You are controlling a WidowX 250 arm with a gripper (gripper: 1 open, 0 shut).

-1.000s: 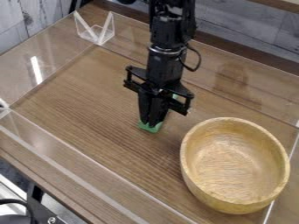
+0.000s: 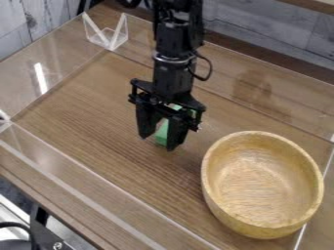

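Note:
My gripper (image 2: 156,115) hangs down in the middle of the camera view, open, its black body over a small green object (image 2: 173,134). The green object lies on the wooden table just behind and to the right of the fingers, partly hidden by them. I cannot tell whether the fingers touch it.
A large pale tan bowl (image 2: 259,225) fills the lower right. The wooden table (image 2: 78,146) is clear on the left. Clear plastic fixtures stand at the left edge and top left, and a black cable lies at the lower left.
My gripper has shifted slightly left over the last second, and more of the green object now shows to the right of and behind the fingers.

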